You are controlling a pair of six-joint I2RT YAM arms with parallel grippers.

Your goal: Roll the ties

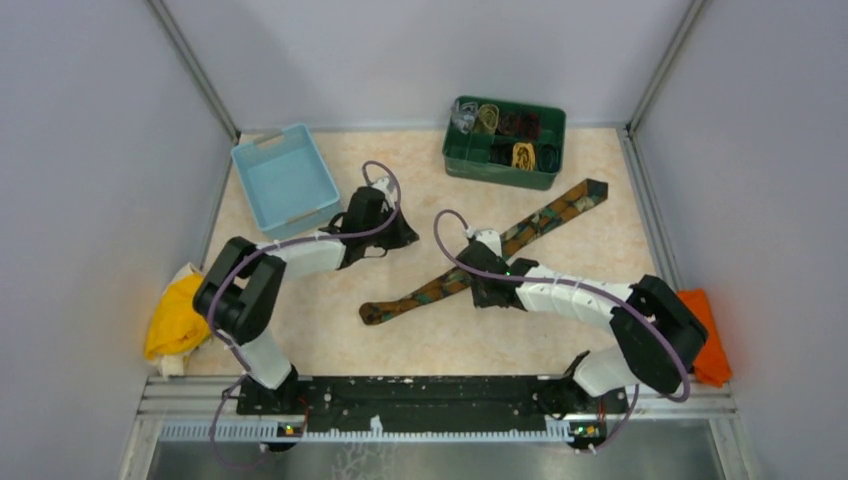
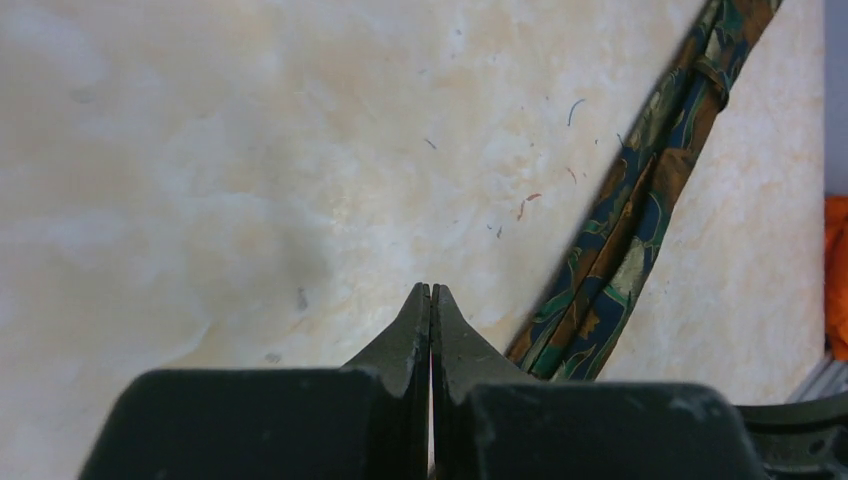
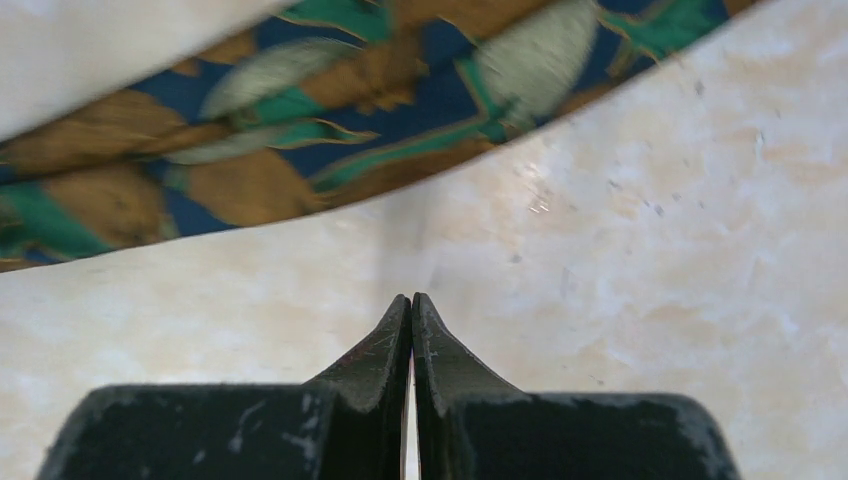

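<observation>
A brown, green and navy patterned tie [image 1: 540, 222] lies stretched diagonally across the table, its wide pointed end at the far right. The near-left end [image 1: 372, 313] is narrow and rounded. My left gripper [image 1: 414, 238] hangs over bare table to the left of the tie; its fingers meet with nothing showing between them [image 2: 430, 290]. Over the middle of the tie is my right arm, hiding part of it in the top view. In the right wrist view, the right gripper is shut and empty, with the tie [image 3: 330, 130] beyond its fingertips.
A light blue bin [image 1: 285, 180], empty, stands at the back left. At the back right is a green divided box [image 1: 500, 177] holding bundled cords. Yellow cloth [image 1: 178, 320] lies at the left edge, orange cloth [image 1: 706, 345] at the right. Table between the bins is clear.
</observation>
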